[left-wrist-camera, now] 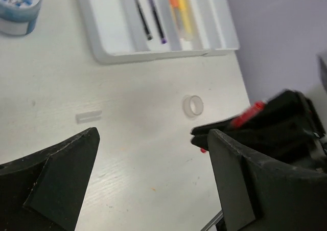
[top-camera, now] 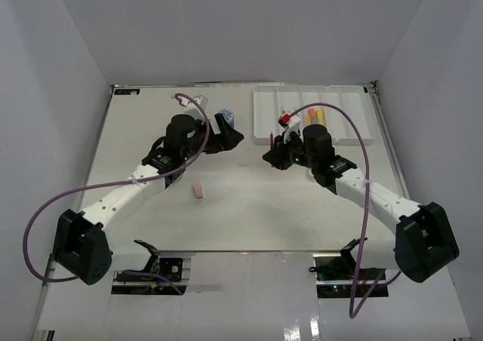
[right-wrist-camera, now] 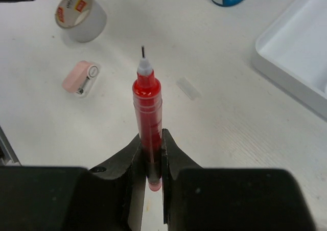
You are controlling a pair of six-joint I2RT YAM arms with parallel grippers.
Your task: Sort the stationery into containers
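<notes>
A red pen (right-wrist-camera: 148, 108) stands upright in my right gripper, which is shut on it above the table. In the top view this gripper (top-camera: 278, 157) hangs in front of the white compartment tray (top-camera: 264, 115). My left gripper is open and empty; from above, its wide-apart fingers (top-camera: 231, 135) point right, toward the right gripper with a gap between. Inside the tray lie a black pen (left-wrist-camera: 142, 16), a purple pen (left-wrist-camera: 157, 19), an orange marker (left-wrist-camera: 175, 8) and a yellow marker (left-wrist-camera: 184, 16). A pink correction tape (top-camera: 198, 190) rests front left.
A blue-lidded round container (top-camera: 226, 118) stands left of the tray. There is a tape roll (right-wrist-camera: 80, 16) near the left arm, a small clear ring (left-wrist-camera: 193, 106) before the tray and a flat clear piece (left-wrist-camera: 88, 116) mid-table. The front middle is bare.
</notes>
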